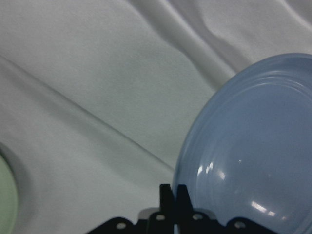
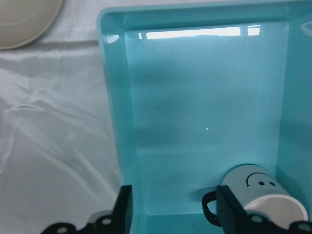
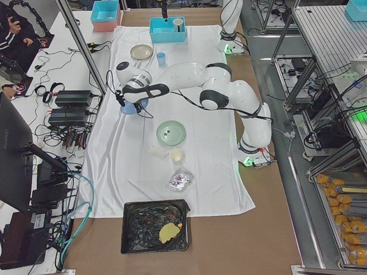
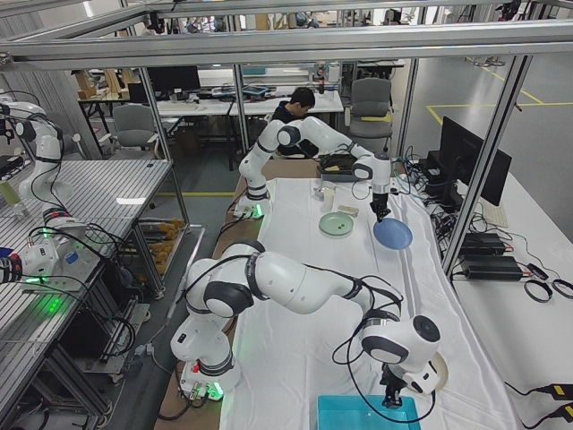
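Observation:
My left gripper is shut on the rim of a blue plate (image 1: 248, 141), which in the camera right view (image 4: 392, 235) is on the far half of the white cloth. A green plate (image 3: 171, 132) lies nearby. My right gripper stands open over a turquoise bin (image 2: 204, 112); a white mug (image 2: 253, 183) with a smiley face and black handle stands upright inside, at the lower right of the right wrist view.
A beige plate (image 3: 141, 51) and blue cup (image 3: 161, 58) stand near the bin. A cream cup (image 3: 176, 155), a foil bag (image 3: 180, 180) and a black lined tray (image 3: 137, 226) are at the near end. The cloth's middle is fairly clear.

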